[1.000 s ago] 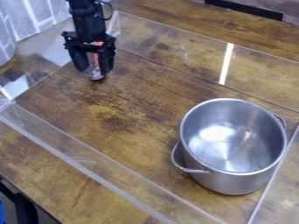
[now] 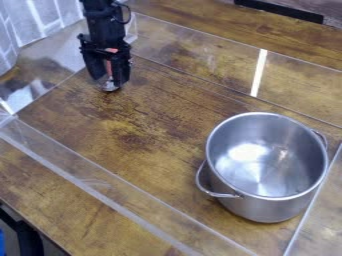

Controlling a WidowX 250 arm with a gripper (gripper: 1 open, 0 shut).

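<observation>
My black gripper (image 2: 107, 62) points down at the upper left of the wooden work surface, low over a small pale object with some red (image 2: 111, 82), which it mostly covers. I cannot tell whether the fingers are open or shut, or whether they touch that object.
A large steel pot (image 2: 265, 160) with side handles stands at the lower right. The middle of the wooden surface (image 2: 154, 130) is bare. Clear plastic strips run along the edges, with reflective sheeting (image 2: 27, 35) at the upper left.
The gripper has shifted slightly and turned a little at about the same spot over the small object. The pot has not moved.
</observation>
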